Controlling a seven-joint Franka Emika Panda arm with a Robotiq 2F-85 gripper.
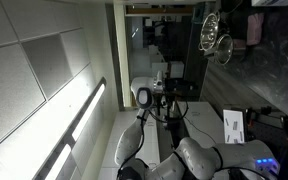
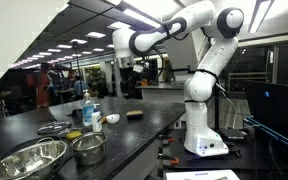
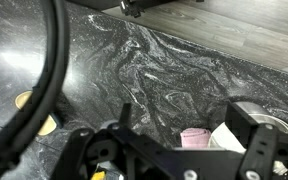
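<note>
My gripper hangs above the dark speckled counter [image 3: 164, 75], its fingers wide apart in the wrist view and nothing between them. In exterior view 2 the gripper [image 2: 138, 73] is high over the counter, well clear of the objects. Below it in the wrist view lie a pink item [image 3: 194, 138] and a pale round item [image 3: 225, 138], partly hidden by the right finger. A tan-and-dark object [image 3: 47, 126] lies at the left, partly behind a black cable.
A wide metal bowl [image 2: 29, 158] and a metal pot [image 2: 89, 151] stand at the counter's near left, with a white bottle [image 2: 96, 121] behind. A yellowish block [image 2: 134, 113] sits farther right. Bare counter lies between the block and the front edge.
</note>
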